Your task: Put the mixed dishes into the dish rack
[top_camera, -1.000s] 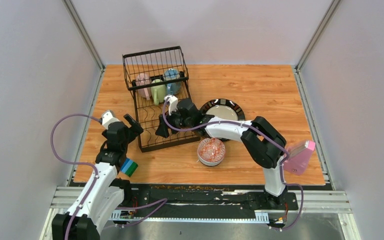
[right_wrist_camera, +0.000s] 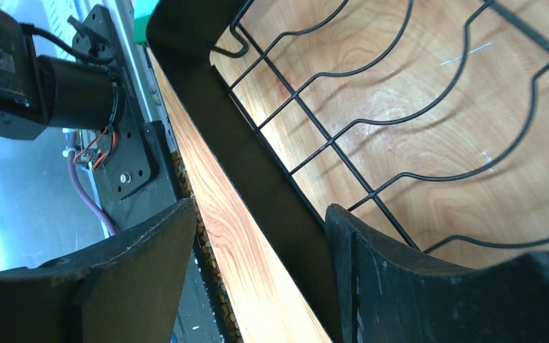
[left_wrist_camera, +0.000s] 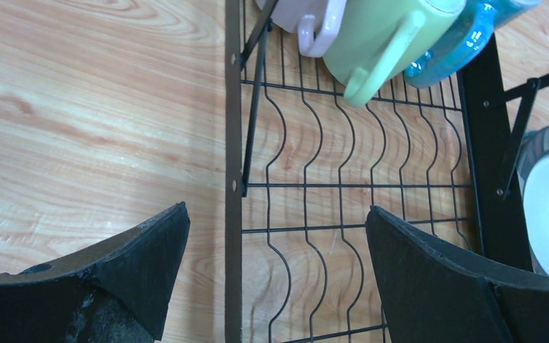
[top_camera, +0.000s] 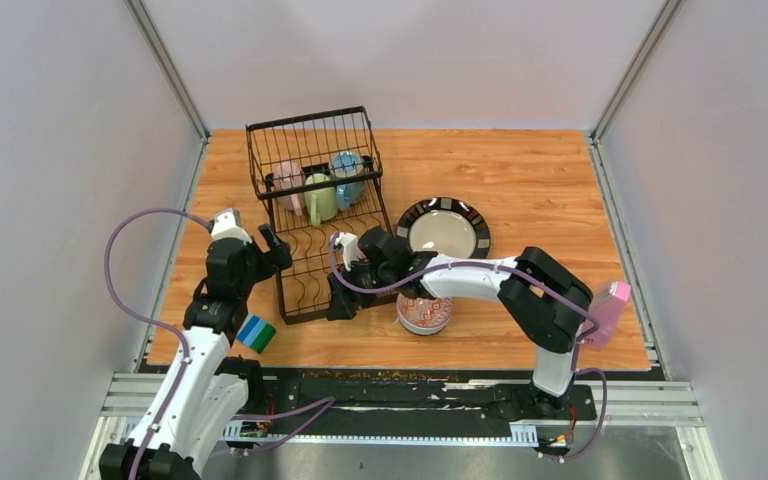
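The black wire dish rack (top_camera: 282, 290) holds pink (top_camera: 290, 183), green (top_camera: 321, 201) and blue (top_camera: 350, 170) mugs in its back part; its front grid is empty. My left gripper is open above the rack's left edge. My right gripper is open at the rack's front-right edge, nothing between its fingers. Right of the rack lie a black-rimmed plate (top_camera: 440, 232) and, nearer the front, red-patterned bowls (top_camera: 423, 314), partly under the right arm.
A blue-green block (top_camera: 256, 333) lies left of the rack's front. A pink object (top_camera: 610, 310) stands at the far right. The back-right table is clear.
My right gripper has moved toward the front of the table, and the rack has shifted slightly that way too. My left gripper has moved slightly.
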